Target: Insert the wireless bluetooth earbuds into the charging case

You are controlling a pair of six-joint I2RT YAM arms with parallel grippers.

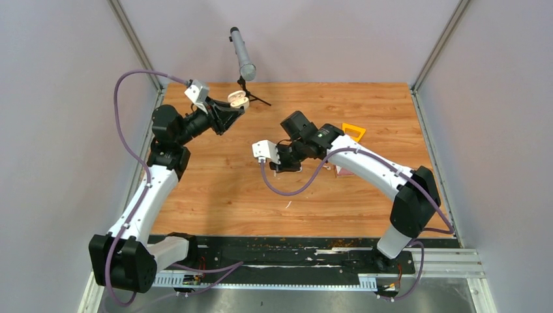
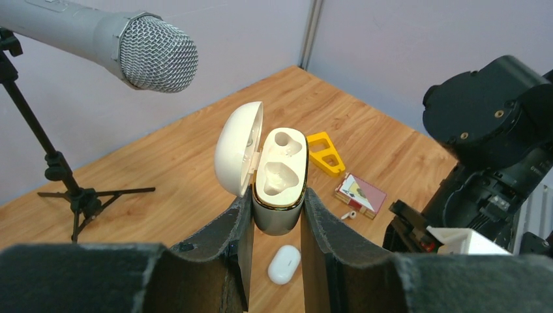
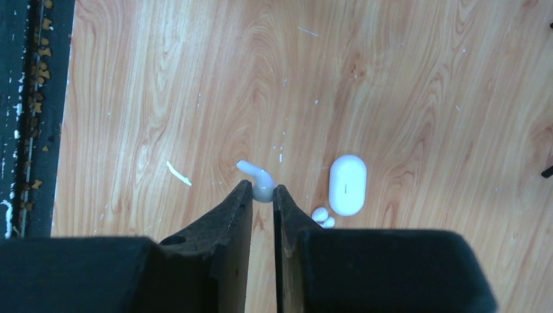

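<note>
My left gripper [image 1: 225, 117] is shut on the open charging case [image 2: 280, 169], held up over the back left of the table, two empty hollows visible in it. My right gripper holds a white earbud [image 3: 259, 176] between its fingertips, above the middle of the table. Below it on the wood lie a white oblong object [image 3: 347, 185] and another small white earbud [image 3: 321, 215], partly hidden by the fingers in the right wrist view.
A microphone [image 2: 156, 52] on a tripod stands at the back. A yellow triangular piece [image 2: 326, 153] and a small box [image 2: 360, 194] lie at the right. The front left table is clear.
</note>
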